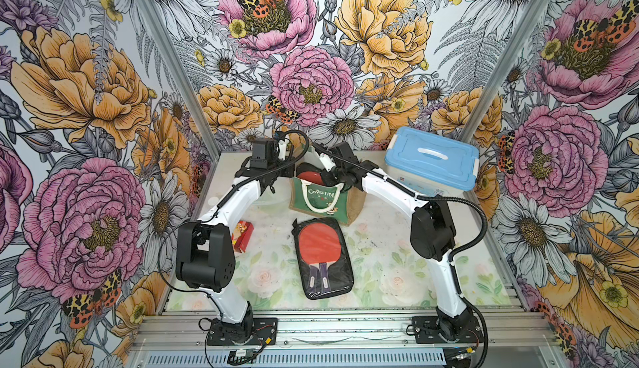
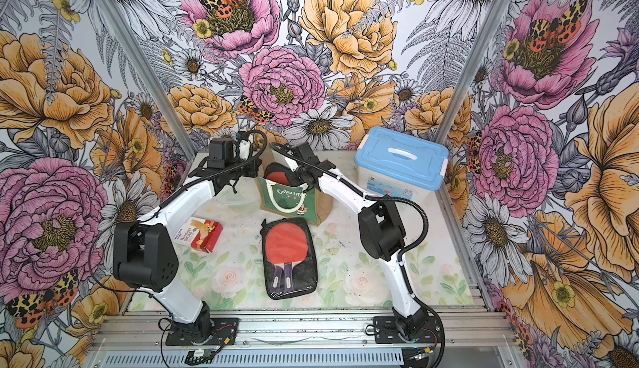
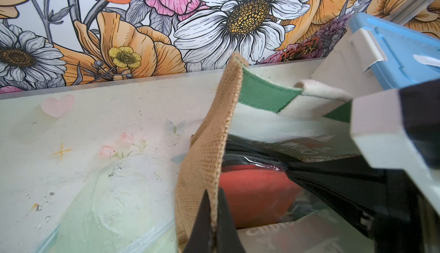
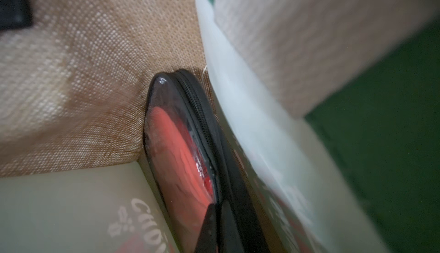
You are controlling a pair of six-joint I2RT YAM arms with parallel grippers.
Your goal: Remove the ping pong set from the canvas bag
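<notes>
The green and burlap canvas bag (image 1: 356, 206) stands at the table's back middle, its mouth facing up. Inside is a ping pong set (image 4: 176, 161), a red paddle in a clear-fronted black zip case leaning against the bag's wall. My left gripper is shut on the burlap rim at the bag's left side. My right gripper reaches into the mouth and is shut on the case's zipped edge, its fingertips meeting at the seam. The case's lower part is hidden in the bag.
Another cased paddle set (image 1: 320, 244) lies flat in front of the bag. A red and white box (image 2: 203, 232) sits to the left. At the back right stands a clear bin with a blue lid (image 1: 432, 155). The front right tabletop is free.
</notes>
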